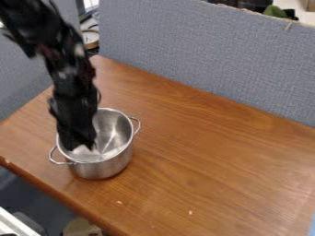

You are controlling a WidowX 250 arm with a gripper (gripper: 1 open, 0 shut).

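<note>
A steel pot (109, 161) with two loop handles stands on the wooden table (215, 161), near its left front edge. My black gripper (79, 140) is blurred and reaches down from the upper left to the pot's back left rim, its tip over or just inside the opening. Whether its fingers are open or shut is too blurred to tell. The pot's interior is partly hidden by the gripper; the visible part looks bare steel.
Grey padded panels (204, 55) border the table at the back and left. The right and middle of the tabletop are clear. Some clutter lies below the front left edge.
</note>
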